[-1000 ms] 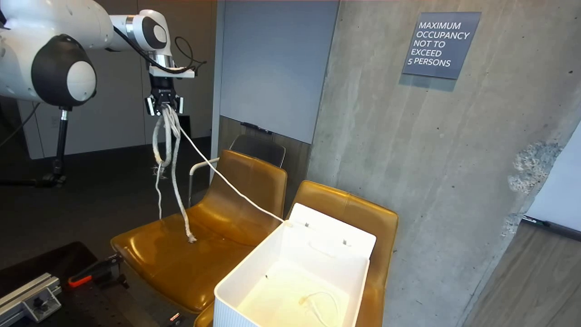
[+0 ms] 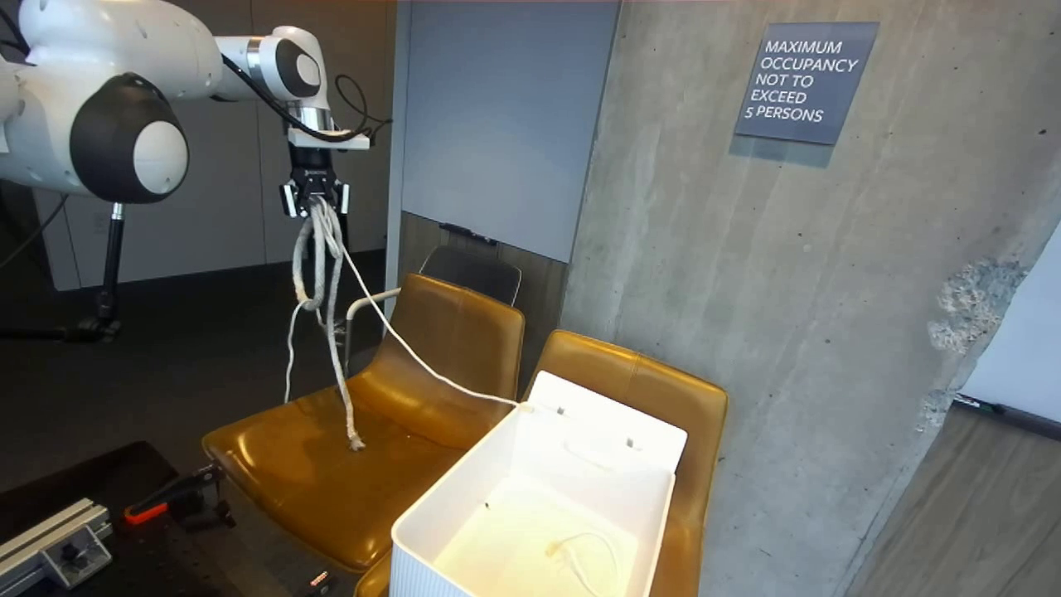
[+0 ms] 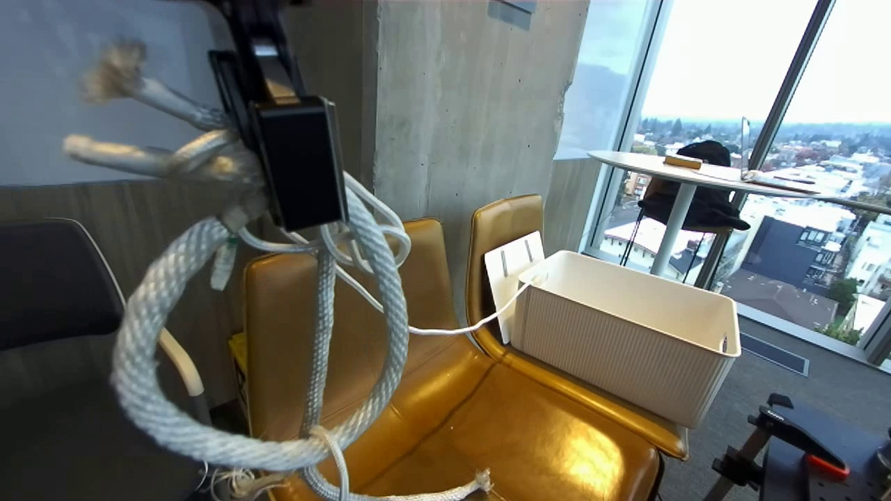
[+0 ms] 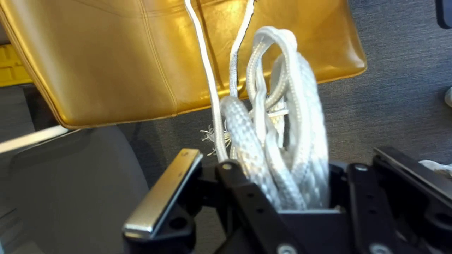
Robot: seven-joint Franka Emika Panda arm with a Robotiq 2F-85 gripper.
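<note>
A bundle of white rope (image 2: 320, 259) hangs in loops from my gripper (image 2: 316, 203), which is shut on it above the left tan chair (image 2: 438, 328). In exterior view 2 a thick rope loop (image 3: 138, 367) dangles under the black finger (image 3: 301, 163), and frayed ends stick out on the far side. The wrist view has the rope (image 4: 311, 110) rising between the fingers, hiding the exact pinch. One thin strand runs from the bundle to the corner of the white box (image 3: 618, 351), where it passes at a hole near the rim.
The box rests on the right tan chair, a white panel (image 3: 505, 275) leaning behind it. A short cord (image 2: 587, 557) lies inside. A dark chair (image 4: 76, 190) stands behind the left chair. A clamp with an orange handle (image 2: 147, 513) sits on a dark table.
My gripper has shifted slightly right and a little down in exterior view 1, the rope bundle swinging along with it. The box has not moved.
</note>
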